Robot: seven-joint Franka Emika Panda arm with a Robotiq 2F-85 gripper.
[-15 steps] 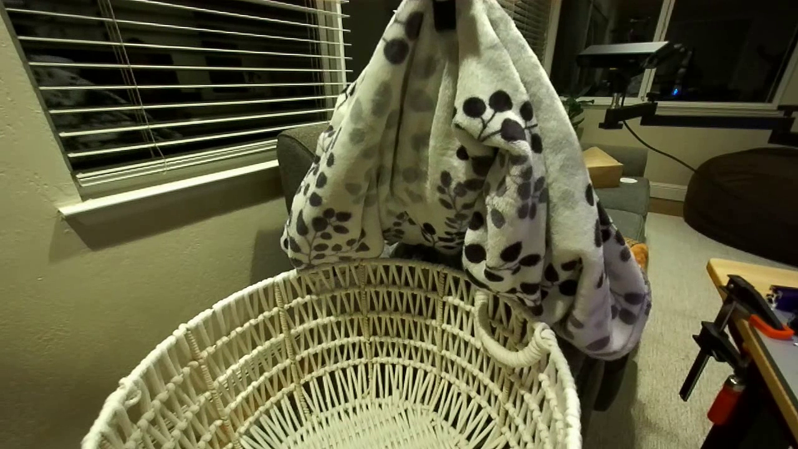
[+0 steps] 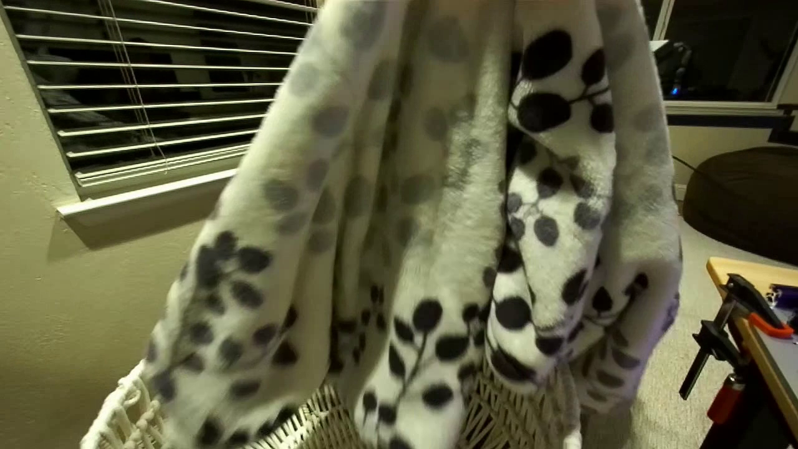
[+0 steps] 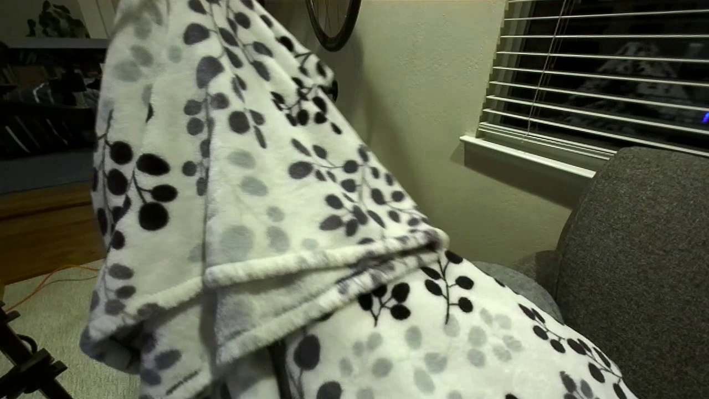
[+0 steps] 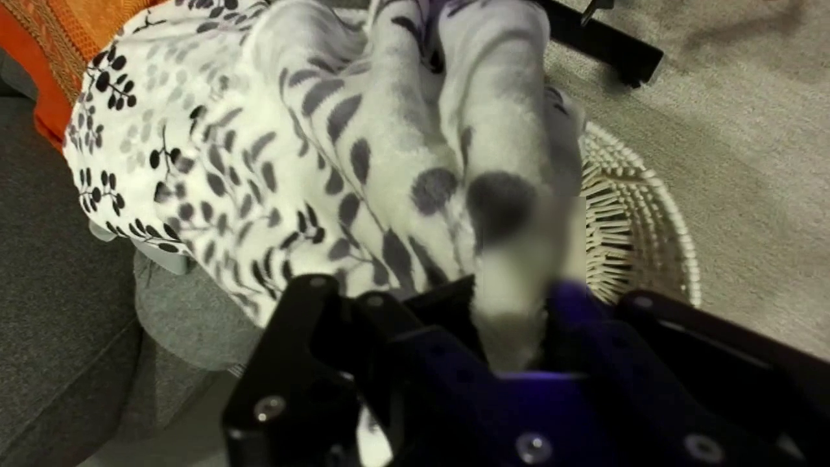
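Note:
A white fleece blanket (image 2: 456, 247) with grey and black leaf print hangs in long folds over the woven basket (image 2: 120, 411), covering most of its opening. Seen from the other side, the blanket (image 3: 279, 173) slopes down from the upper left, with its lower part spread toward the grey couch. In the wrist view my gripper is shut on a bunched fold of the blanket (image 4: 404, 155). The basket (image 4: 646, 210) shows on the right there, partly behind the cloth. Both exterior views leave the gripper out of frame.
A grey couch (image 3: 645, 266) stands beside the blanket, and an orange cloth (image 4: 47, 70) lies at its far end. To the right, a table (image 2: 778, 374) carries a clamp (image 2: 718, 337). Walls and a window sill (image 2: 149, 191) bound the left side.
The blanket has come nearer to exterior view 1, from behind the basket's far rim to over its opening. Its folds now hide most of the basket's inside.

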